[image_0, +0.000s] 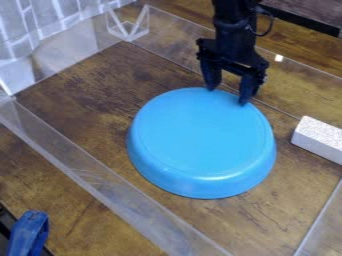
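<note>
A large blue round lid-like disc (199, 145) lies on the wooden floor of a clear-walled tray, filling the middle. Just behind its far edge is my black gripper (227, 80), pointing down from the top, its two fingers apart and open, with nothing seen between them.
A white block (318, 137) lies at the right. A blue object (30, 236) is at the lower left, outside the clear wall (94, 180). Bare wood fills the left and the near part of the tray. A white crumpled material (40, 40) is at the top left.
</note>
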